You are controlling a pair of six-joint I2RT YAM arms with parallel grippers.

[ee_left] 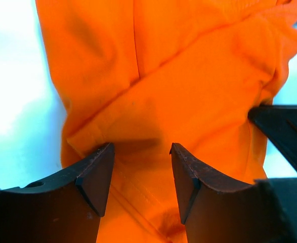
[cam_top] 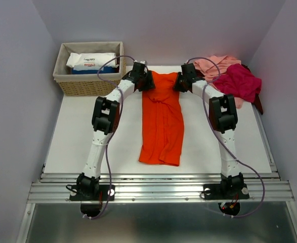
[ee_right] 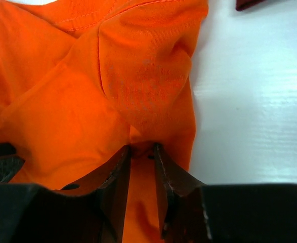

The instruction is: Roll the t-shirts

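An orange t-shirt (cam_top: 162, 126) lies lengthwise on the white table, its top end bunched and folded. My left gripper stands open over the folded fabric at its upper left, the fingertips on or just above it. My right gripper is at the upper right part of the shirt, fingertips pressed into the fabric and close together, with a small space between them; whether cloth is pinched there I cannot tell.
A wicker basket (cam_top: 87, 86) with white and blue packs sits at the back left. Pink (cam_top: 211, 66) and magenta clothes (cam_top: 239, 83) are heaped at the back right. The table is clear either side of the shirt.
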